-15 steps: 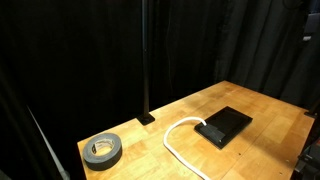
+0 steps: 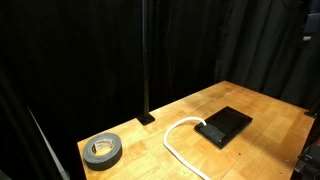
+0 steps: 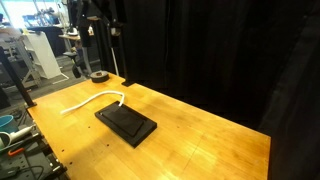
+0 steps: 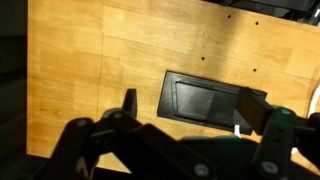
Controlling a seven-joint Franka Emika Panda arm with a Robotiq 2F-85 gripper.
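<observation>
A flat black tray-like object (image 2: 225, 127) with a raised rim lies on the wooden table. Against one of its corners rests the end of a white cord (image 2: 173, 127), which curves away over the wood; the same cord (image 3: 90, 99) shows in the second exterior view. Seen from the wrist, my gripper is above the table with its fingers wide apart, and no held object shows between them. The black object (image 4: 205, 100) appears below, partly covered by the gripper's body.
A roll of dark tape (image 2: 101, 151) stands near the table's far left corner, by a black stand foot (image 2: 146, 118). Black curtains (image 3: 210, 50) hang behind the table. Much of the wooden table top (image 3: 195, 140) is bare.
</observation>
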